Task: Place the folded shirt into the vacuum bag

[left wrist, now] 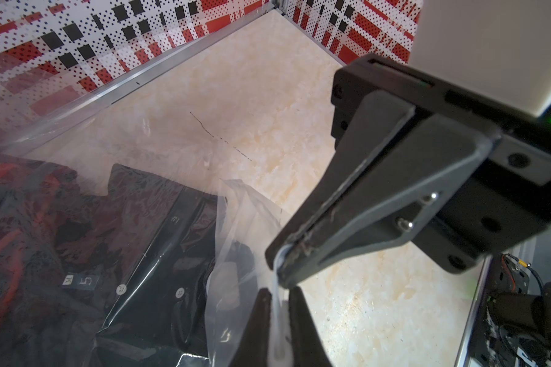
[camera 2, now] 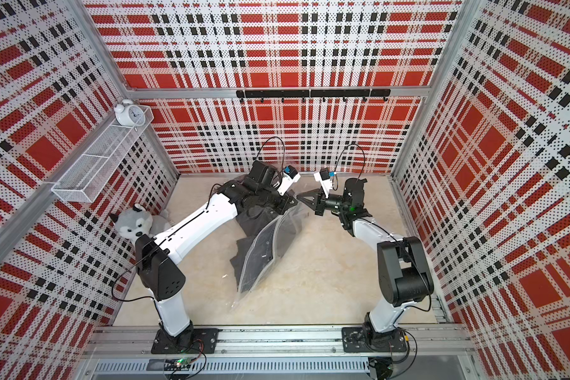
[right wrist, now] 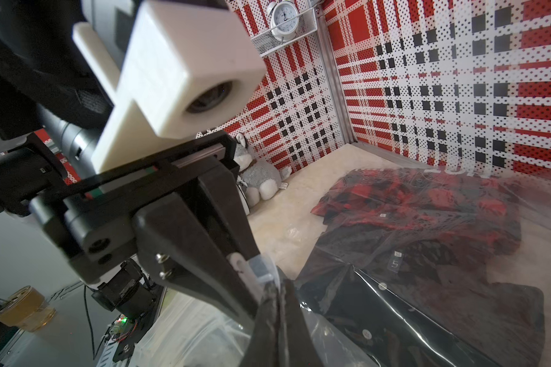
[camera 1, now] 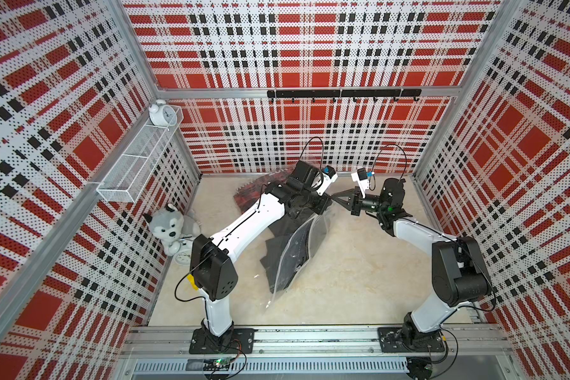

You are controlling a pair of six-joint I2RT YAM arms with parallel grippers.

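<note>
The clear vacuum bag (camera 1: pixel 318 237) lies across the table's middle, its mouth edge curving toward the front. Through its film show a red-and-black plaid shirt (right wrist: pixel 422 192) and dark clothing (left wrist: pixel 153 257); folds and glare obscure how far each sits inside. My left gripper is shut on the bag's edge, a whitish strip between its fingers. Close against it, fingertips nearly touching, my right gripper is also shut; in the left wrist view a thin band of the bag's edge shows between the right fingers.
A grey plush husky (camera 1: pixel 167 226) sits at the left wall beside a white clock (camera 1: pixel 183 255). Above them hangs a wire basket (camera 1: pixel 136 161) with another white clock (camera 1: pixel 162 114) at its end. The table's right side is clear.
</note>
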